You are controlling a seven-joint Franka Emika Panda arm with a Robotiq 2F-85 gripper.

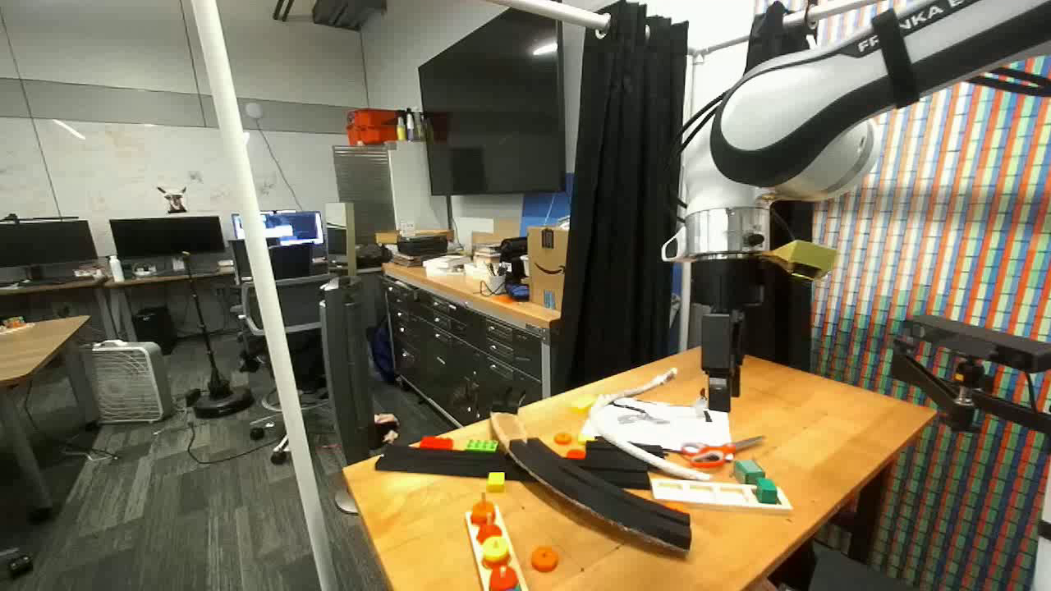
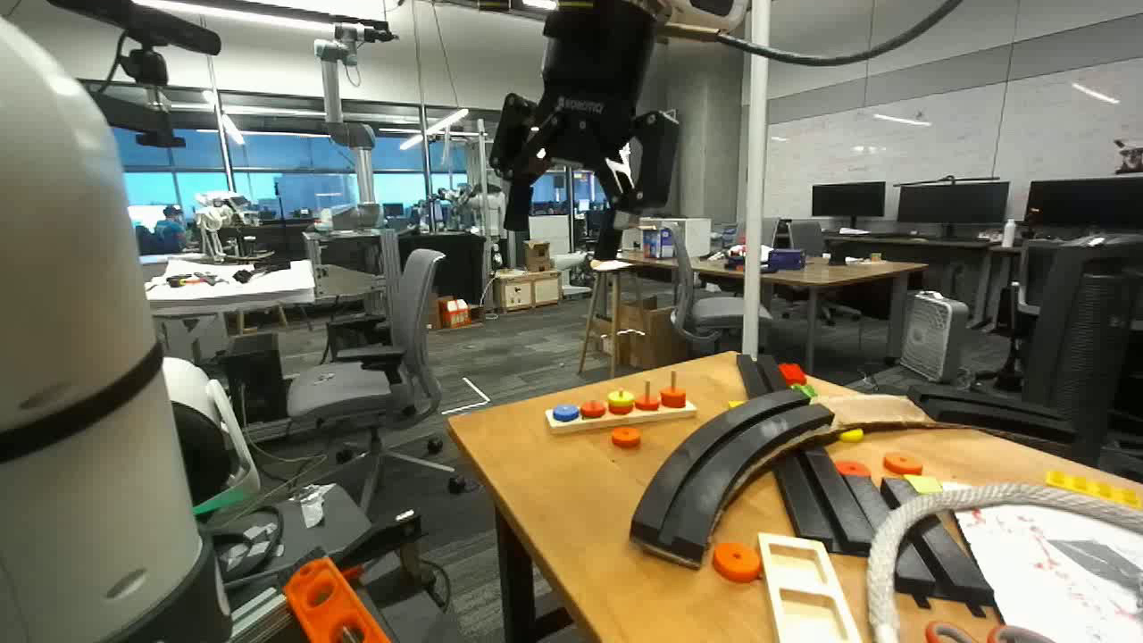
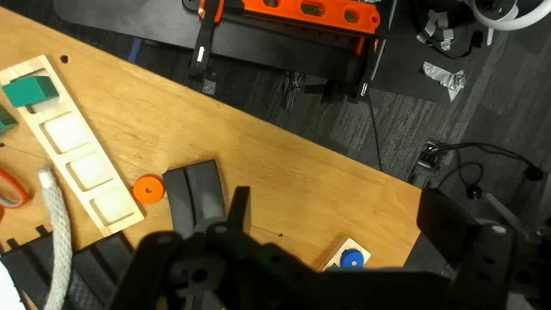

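High over the table, my gripper hangs fingers-down and open, with nothing between its fingers; in the wrist view its fingers stand wide apart over bare wood. Below it in that view, partly hidden by the gripper, is the end of a peg board carrying a blue ring. The whole peg board shows in exterior view 2, with blue, red, yellow and orange rings on it. A loose orange ring lies beside it. Another orange ring rests between the wooden compartment tray and a black curved track.
One green block sits in the tray's end compartment; another green block lies beside it. Orange-handled scissors, a white rope, paper and black track pieces crowd the table's middle. Bare wood lies clear at the right.
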